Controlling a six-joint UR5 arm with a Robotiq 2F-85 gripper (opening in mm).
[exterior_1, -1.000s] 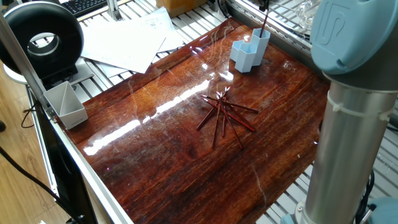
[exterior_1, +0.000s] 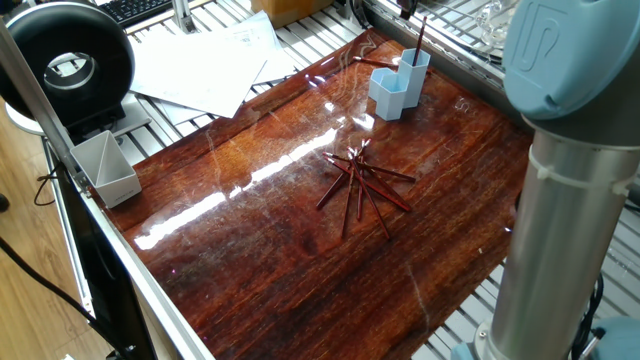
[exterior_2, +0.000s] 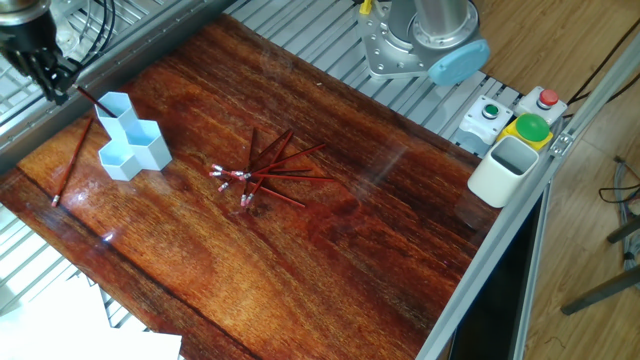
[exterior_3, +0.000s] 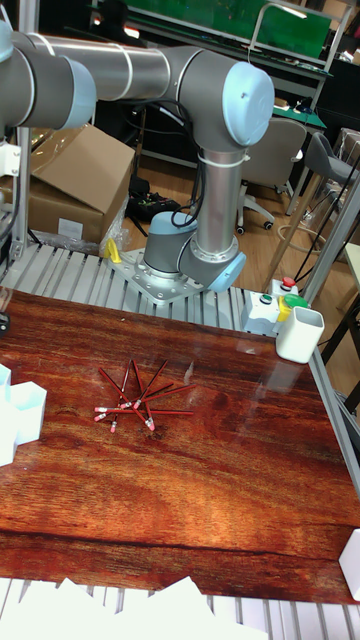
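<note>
In exterior view 2 my gripper (exterior_2: 68, 83) hangs at the top left, its fingertips apart, close to the upper end of a dark red pencil (exterior_2: 93, 100). That pencil stands tilted in one cell of the light blue hexagonal holder (exterior_1: 388, 95); in exterior view 1 its top end shows clear of any finger. The holder's other cells look empty. One more pencil (exterior_2: 72, 163) lies flat on the table beside the holder. Mid-table, a pile of several crossed red pencils (exterior_2: 262, 172) has its pale ends bunched together. Exterior view 3 cuts off most of the holder (exterior_3: 23, 411).
A white cup (exterior_2: 503, 172) stands at the table's corner near the button boxes (exterior_2: 535, 120). Along one edge lie white papers (exterior_1: 205, 70); a white open box (exterior_1: 107, 170) sits at another corner. Much of the wooden tabletop (exterior_1: 290, 270) is bare.
The holder has shifted slightly left in exterior view 1. Its pencil's upper end, at the top edge before, now sits lower and shows free. The pile has not moved.
</note>
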